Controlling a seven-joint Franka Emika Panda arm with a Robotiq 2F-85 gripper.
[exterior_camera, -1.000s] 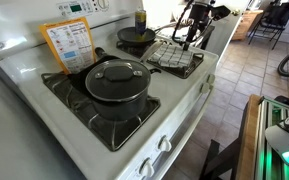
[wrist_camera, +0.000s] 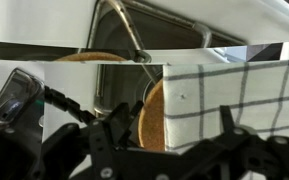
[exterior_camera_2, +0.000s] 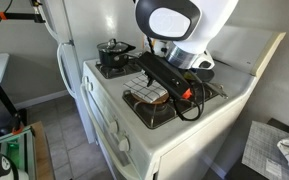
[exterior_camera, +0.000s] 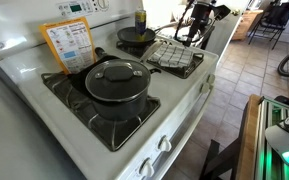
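Note:
A white cloth with dark checks (exterior_camera: 167, 56) lies over the burner at the far end of the stove. In the wrist view, the cloth (wrist_camera: 229, 100) fills the right side, and a round cork-coloured piece (wrist_camera: 152, 125) shows partly beneath its left edge. My gripper is open, its dark fingers apart with cloth visible between and beyond them. From outside, the gripper (exterior_camera: 191, 40) hangs just past the cloth, by the stove's far end. Whether a fingertip touches the cloth, I cannot tell.
A black lidded pot (exterior_camera: 119, 85) stands on the near burner. Behind the cloth is a dark pan (exterior_camera: 136, 36), with a bottle (exterior_camera: 140, 20) beside it. A yellow-edged sheet (exterior_camera: 70, 43) leans at the back panel. Knobs (exterior_camera: 165, 143) line the front.
My gripper has shifted only slightly at the far end of the stove. The cloth, pot and pan look unmoved.

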